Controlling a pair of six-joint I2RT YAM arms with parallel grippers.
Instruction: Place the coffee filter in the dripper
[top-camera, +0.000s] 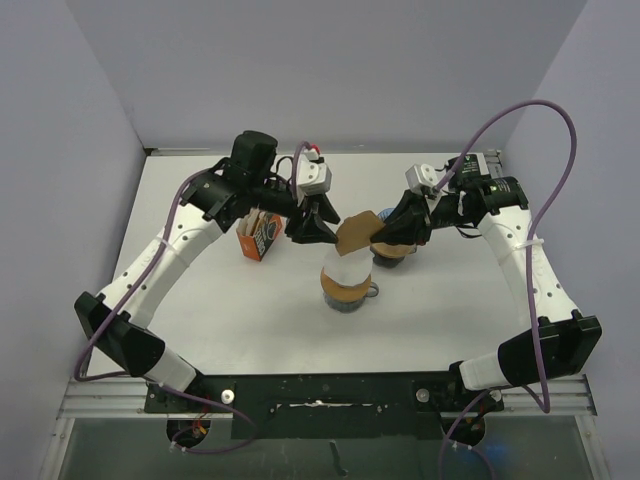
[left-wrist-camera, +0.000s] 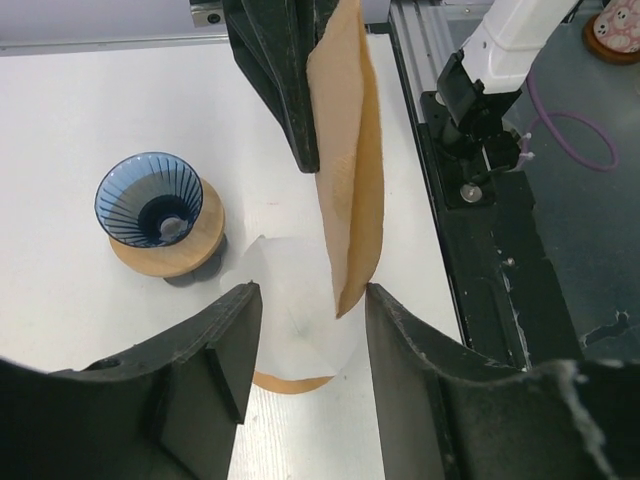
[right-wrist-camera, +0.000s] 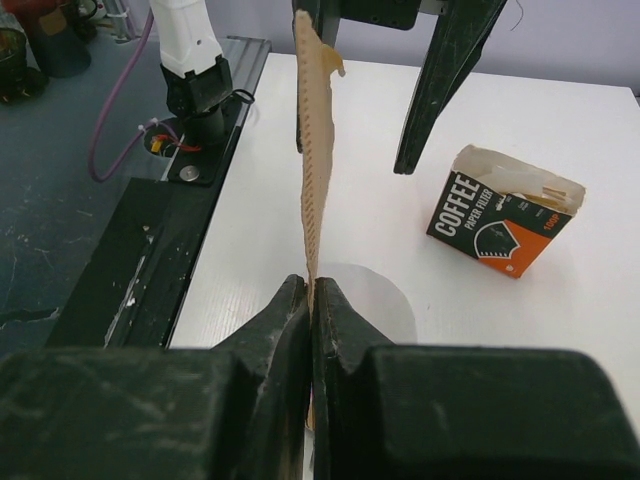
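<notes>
The brown paper coffee filter (top-camera: 358, 232) is pinched at its right side by my right gripper (top-camera: 384, 237), which is shut on it. It hangs over the white dripper (top-camera: 347, 267), which sits with a wooden collar on a glass mug (top-camera: 345, 304). To the filter's left, my left gripper (top-camera: 336, 228) stands part open. In the left wrist view, the filter's free edge (left-wrist-camera: 350, 285) reaches between its fingertips, close to the right-hand one; whether they touch I cannot tell. The right wrist view shows the filter (right-wrist-camera: 317, 150) edge-on, largely closed; the dripper is partly hidden below.
Behind and to the right stands a blue ribbed dripper (left-wrist-camera: 150, 205) on a wooden collar. An orange and black box of coffee filters (right-wrist-camera: 505, 210) stands open at the back left. The front of the white table (top-camera: 250, 330) is clear.
</notes>
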